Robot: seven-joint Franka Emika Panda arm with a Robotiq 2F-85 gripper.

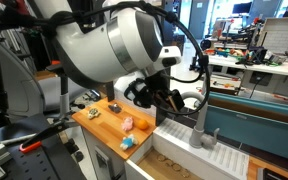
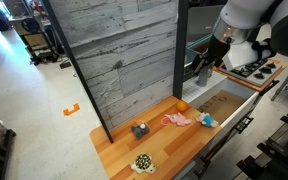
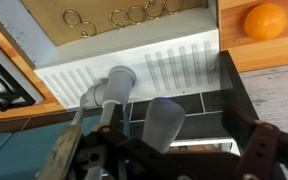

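My gripper points down over the back rim of the sink-like tray, its black fingers spread apart in the wrist view. A grey cylindrical object shows in the gap between them; whether either finger touches it cannot be told. In exterior view 2 a grey object appears just under the gripper. From the front side, the gripper hangs near the grey tap, and its fingertips are hard to make out there.
The tap stands close to the left finger. An orange, a pink toy and a blue-and-white item lie on the wooden counter. The wood-floored tray holds several small rings. A blue-green trough runs behind.
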